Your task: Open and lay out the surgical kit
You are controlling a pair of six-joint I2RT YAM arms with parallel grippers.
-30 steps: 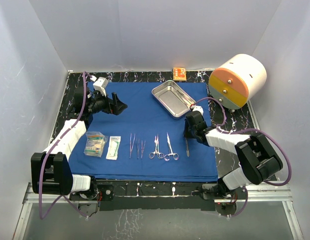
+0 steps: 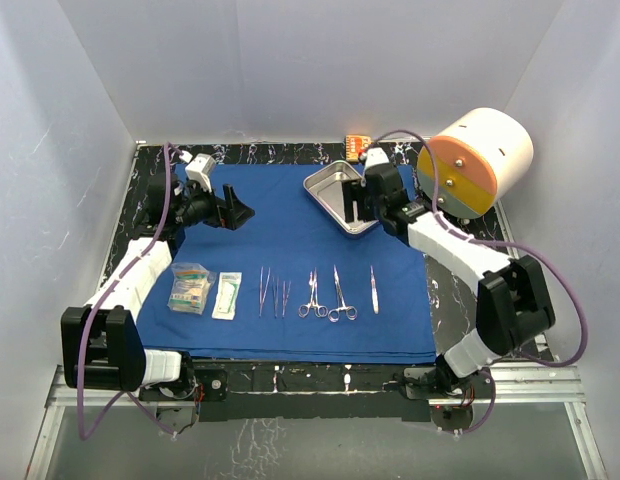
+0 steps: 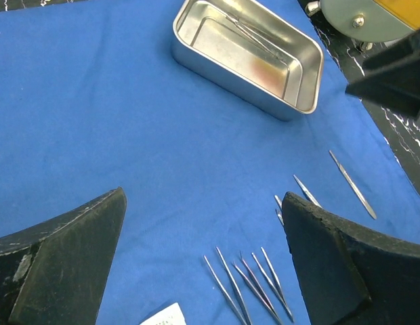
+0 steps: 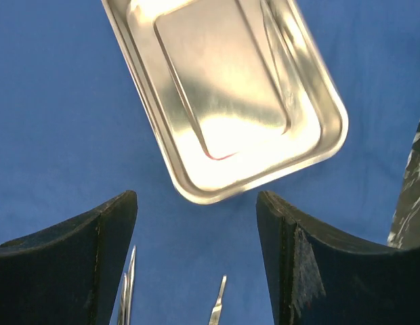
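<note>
Both grippers are open and empty. The left gripper (image 2: 242,206) hovers over bare blue cloth at left; the right gripper (image 2: 352,202) is above the front right part of the metal tray (image 2: 315,181). In the left wrist view a slim instrument (image 3: 247,32) lies inside the tray; the right wrist view shows a thin metal tool (image 4: 276,57) along its right side. On the cloth, from left to right, lie slender tweezers (image 2: 264,290), more tweezers (image 2: 281,297), two ring-handled instruments, one a clamp (image 2: 313,299) and the other scissors-like (image 2: 340,300), and a scalpel (image 2: 374,290).
A plastic pouch of packets (image 2: 190,288) and a white packet (image 2: 226,295) lie at the cloth's left. A cream and orange drum (image 2: 480,160) stands at back right, near an orange box (image 2: 357,146). The blue cloth (image 2: 280,225) is clear in the middle.
My right gripper has moved up and slightly left, from above the scalpel's tip to over the tray. The scalpel stays on the cloth, now uncovered. The left arm looks still.
</note>
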